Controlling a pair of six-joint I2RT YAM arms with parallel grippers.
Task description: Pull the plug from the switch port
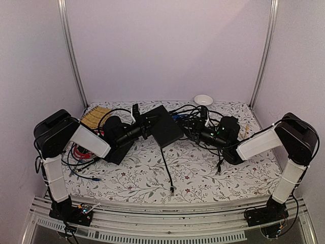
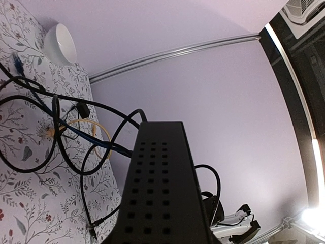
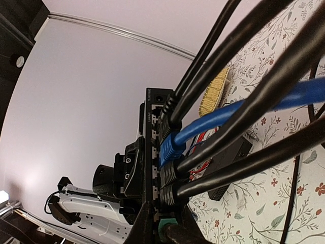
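Observation:
The black switch (image 1: 166, 128) is held up above the table, tilted, with my left gripper (image 1: 148, 125) shut on its left edge. In the left wrist view the switch's vented side (image 2: 157, 188) hides the left fingers. My right gripper (image 1: 189, 129) is at the switch's port side. In the right wrist view the right gripper is shut around a black cable's plug with a greenish part (image 3: 166, 222), at the lower end of the port row (image 3: 155, 152). Whether this plug still sits in its port cannot be told.
Several other black cables and a blue cable (image 3: 213, 118) are plugged in beside the right gripper. A white bowl (image 1: 203, 99) stands at the back. A yellow basket (image 1: 95, 117) and red cables (image 1: 80, 153) lie at the left. The front table (image 1: 137, 178) is mostly clear.

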